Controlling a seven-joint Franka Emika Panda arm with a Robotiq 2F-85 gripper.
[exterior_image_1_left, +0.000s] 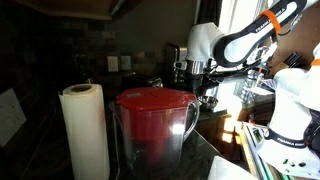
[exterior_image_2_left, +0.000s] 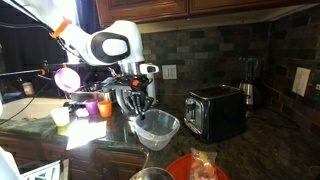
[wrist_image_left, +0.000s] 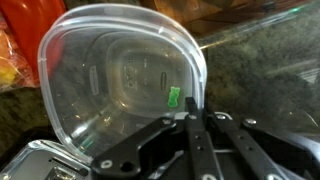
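A clear plastic container (wrist_image_left: 118, 75) fills much of the wrist view, its open top facing the camera. My gripper is shut on the container's rim at its right side. In exterior view 2 the container (exterior_image_2_left: 157, 130) sits below and right of the gripper (exterior_image_2_left: 140, 101), to the left of the toaster. A small green piece (wrist_image_left: 174, 97) shows inside the container's outline. In exterior view 1 the gripper (exterior_image_1_left: 193, 82) is behind the red-lidded pitcher, with its fingertips hard to make out.
A black toaster (exterior_image_2_left: 215, 112) stands beside the container. Near it are a red bowl (exterior_image_2_left: 197, 167) holding a packet and a metal bowl (exterior_image_2_left: 152, 173). Colored cups (exterior_image_2_left: 105, 108) stand left. A paper towel roll (exterior_image_1_left: 86, 130) and red-lidded pitcher (exterior_image_1_left: 155, 130) occupy the near counter.
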